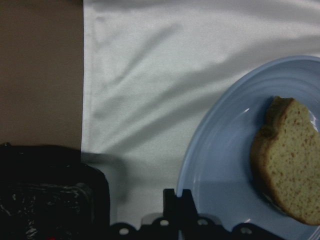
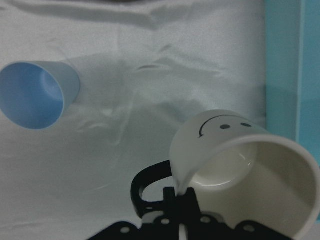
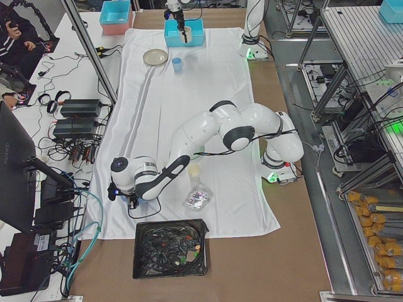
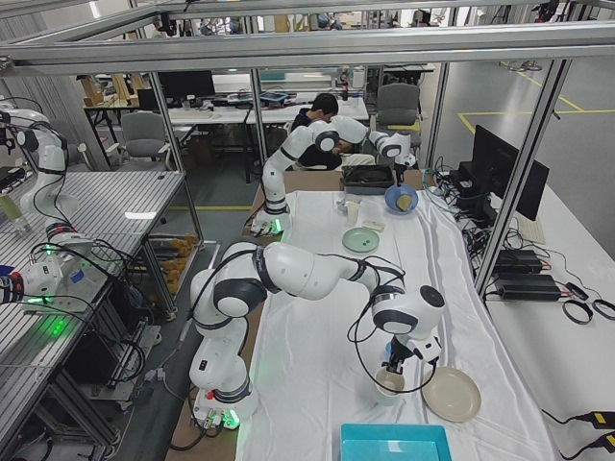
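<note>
My left gripper is shut on the rim of a blue plate [image 1: 215, 140] holding a slice of bread [image 1: 285, 155]. My right gripper is shut on the rim of a white mug [image 2: 210, 130] with a smiley face and black handle, tilted in the right wrist view. A blue cup [image 2: 35, 95] stands apart from the mug, and a blue bin [image 2: 282, 60] lies beside it.
A black lined tray [image 3: 170, 269] sits beside the blue plate. A bagged item [image 3: 198, 199] lies near the left arm, a green plate [image 4: 361, 239] mid-table, and a beige plate [image 4: 451, 394] near the right gripper. Much of the white cloth is clear.
</note>
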